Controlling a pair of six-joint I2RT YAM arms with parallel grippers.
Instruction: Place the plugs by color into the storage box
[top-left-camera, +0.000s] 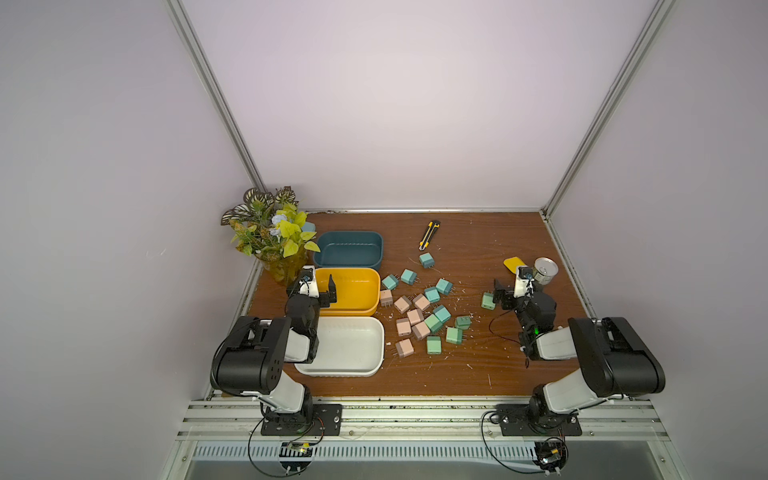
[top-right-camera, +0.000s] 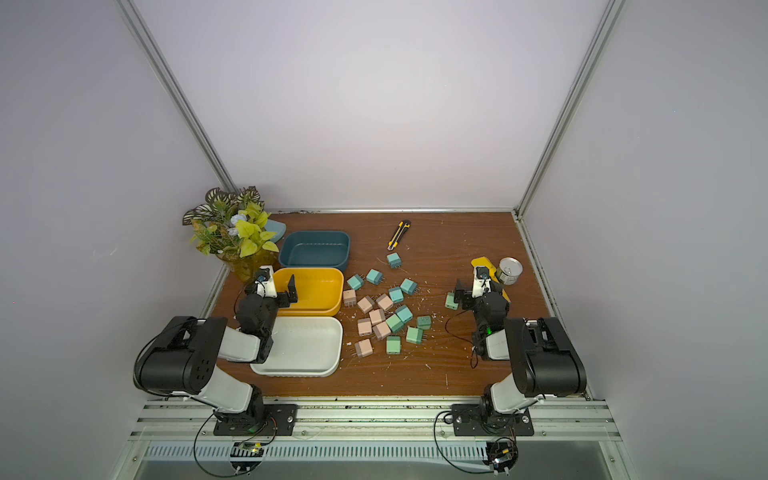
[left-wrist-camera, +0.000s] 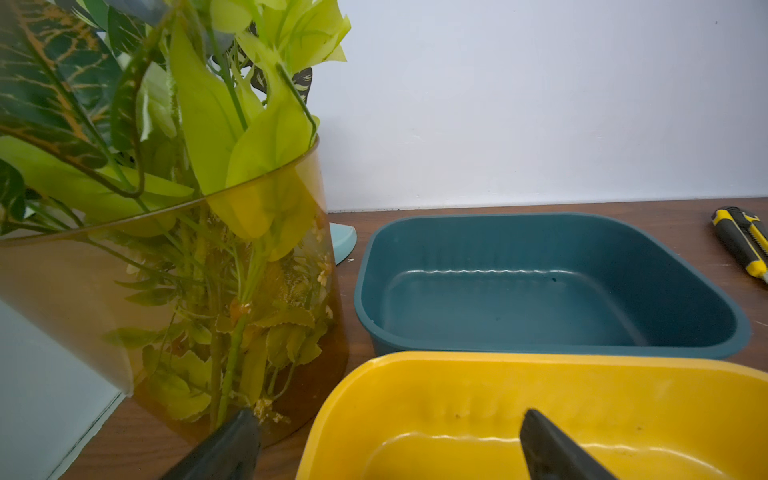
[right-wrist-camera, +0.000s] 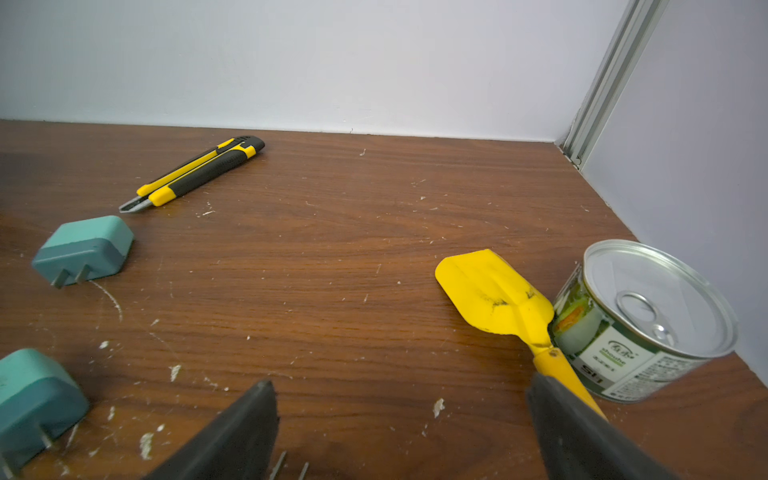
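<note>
Several pink plugs (top-left-camera: 404, 327), green plugs (top-left-camera: 433, 345) and turquoise plugs (top-left-camera: 426, 260) lie loose on the middle of the wooden table. Three boxes stand at the left, all empty where visible: teal (top-left-camera: 349, 248), yellow (top-left-camera: 357, 294) and white (top-left-camera: 348, 352). My left gripper hangs open over the yellow box's left end. My right gripper stands open at the right, above a green plug (top-left-camera: 487, 301), with nothing held between its fingers.
A plant in an amber vase (left-wrist-camera: 184, 304) stands at back left. A utility knife (right-wrist-camera: 192, 172) lies at the back. A yellow shovel (right-wrist-camera: 488, 288) lies beside a can (right-wrist-camera: 644, 320) at the right. The back right of the table is fairly clear.
</note>
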